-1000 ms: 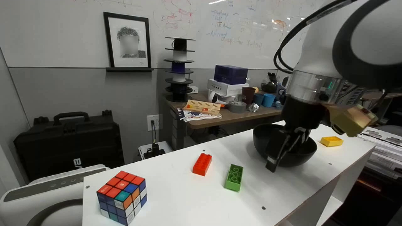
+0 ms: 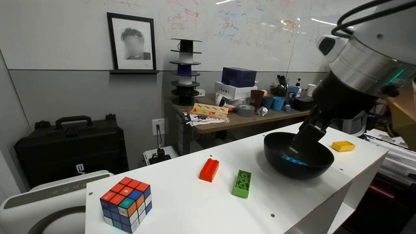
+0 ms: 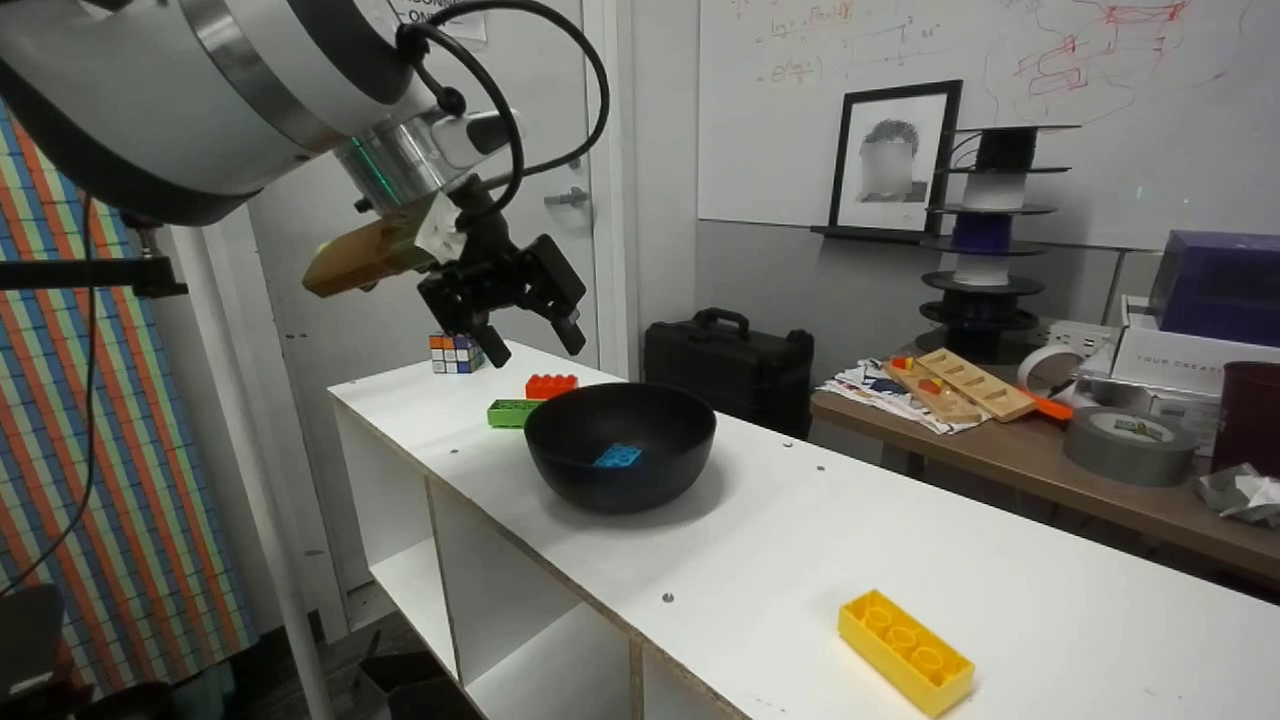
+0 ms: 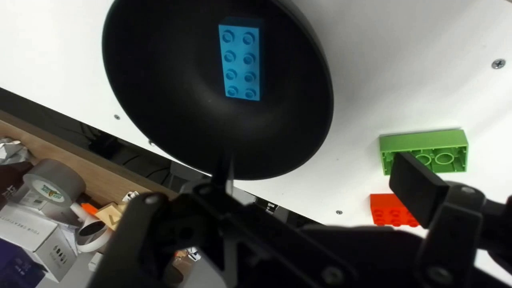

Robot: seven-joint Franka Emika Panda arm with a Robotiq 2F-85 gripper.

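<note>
A black bowl (image 3: 624, 480) stands upright on the white shelf top, and a blue brick (image 4: 241, 65) lies inside it, studs towards the wrist camera. My gripper (image 3: 534, 343) is open above the shelf near the bowl, nothing between its fingers. In the wrist view one dark finger (image 4: 413, 180) overlaps the green brick (image 4: 425, 140) in the picture; the other appears over the bowl's edge. A red brick (image 2: 209, 170) rests near the green one, which has its hollow side up. At the far end sits a yellow brick (image 3: 906, 652), hollow side up too.
A Rubik's cube (image 2: 126, 202) occupies the shelf's other end. Behind the shelf is a brown desk (image 2: 212, 126) crowded with boxes, cups and tape. White surface (image 3: 768, 564) lies bare between bowl and yellow brick.
My gripper has risen and tilted from its lower place at the bowl. The bowl has shifted slightly right in exterior view 1, and the blue brick inside now shows there. Other bricks remain in place.
</note>
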